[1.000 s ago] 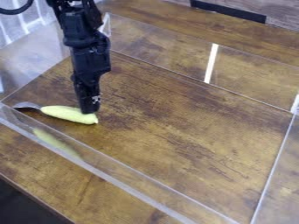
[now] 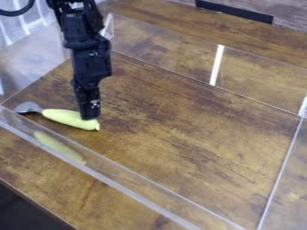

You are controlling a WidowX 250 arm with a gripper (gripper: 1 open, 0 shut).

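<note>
A pale yellow, corn-shaped object (image 2: pixel 70 118) lies on the wooden floor of the clear-walled enclosure at the left. Beside its left end is a grey metal piece like a utensil head (image 2: pixel 27 108). My black gripper (image 2: pixel 89 113) points down at the object's right half, its tips low over or against it. The gripper looks shut; whether anything is between the fingertips is hard to see.
Clear plastic walls (image 2: pixel 180 199) border the workspace on all sides, the near one close to the yellow object. The middle and right of the wooden surface (image 2: pixel 204 135) are bare.
The grey piece at the left end of the yellow object sits very slightly differently than a second ago. The gripper stays almost still.
</note>
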